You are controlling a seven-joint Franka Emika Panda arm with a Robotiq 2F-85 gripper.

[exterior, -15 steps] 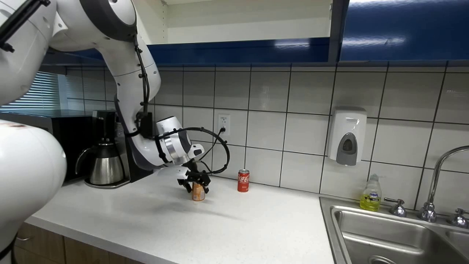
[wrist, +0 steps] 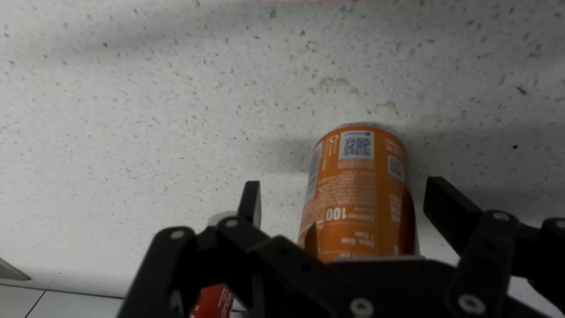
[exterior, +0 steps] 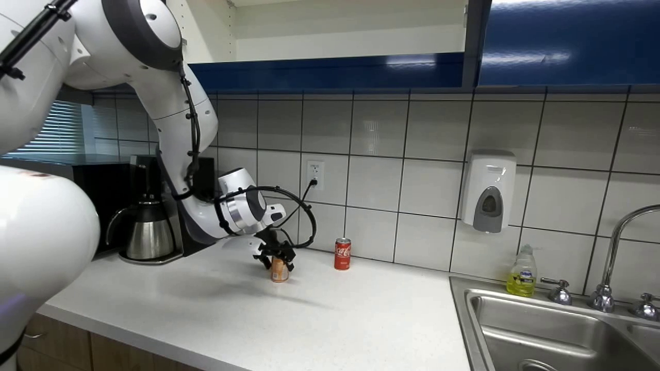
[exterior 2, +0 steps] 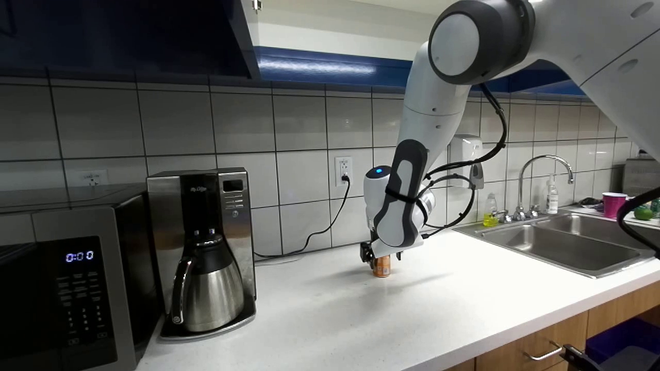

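Note:
An orange can [wrist: 357, 196] stands upright on the white counter, between the spread fingers of my gripper. In the wrist view a gap shows on each side of the can, so neither finger touches it there. The gripper [exterior: 276, 259] is open and reaches down around the can's upper part; the lower part of the orange can [exterior: 280, 273] shows beneath it in exterior view 1. From the other side, the can [exterior 2: 381, 267] is partly hidden by the hand. A red Coke can [exterior: 343, 254] stands apart, nearer the tiled wall.
At the left end are a coffee maker [exterior 2: 233, 185] with its steel carafe and a microwave [exterior 2: 62, 272]. A sink [exterior: 544, 321] and a yellow soap bottle [exterior: 523, 273] lie to the right. The counter [exterior: 359, 315] in front of the cans is clear.
My arm has come slightly lower and the gripper sits a little further down around the orange can. Both cans stand in the same places.

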